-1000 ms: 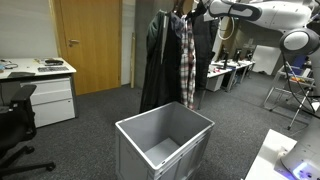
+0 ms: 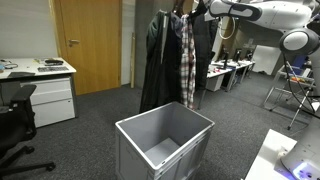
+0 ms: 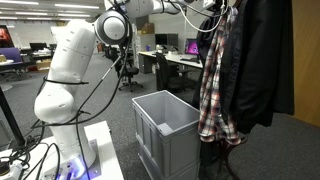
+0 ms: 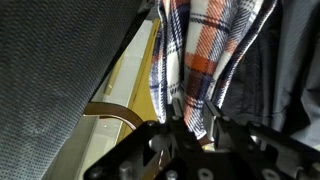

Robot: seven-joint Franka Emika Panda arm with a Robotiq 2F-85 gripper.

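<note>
A plaid shirt (image 2: 188, 62) in red, white and dark blue hangs among dark garments, high above the floor. In exterior view 2 the shirt (image 3: 217, 90) hangs beside a large black garment (image 3: 262, 65). My arm reaches over to the top of the clothes, and the gripper end is cut off or lost at the upper edge of both exterior views. Seen from the wrist, my gripper is close to the plaid cloth (image 4: 207, 45), with its dark parts low in the picture. Whether cloth lies between the fingers is unclear.
Below the clothes stands an open grey bin (image 2: 165, 130), its visible inside empty. A white desk (image 2: 50, 90) and a black chair (image 2: 15, 125) are at the left. Bare dark carpet lies between desk and bin.
</note>
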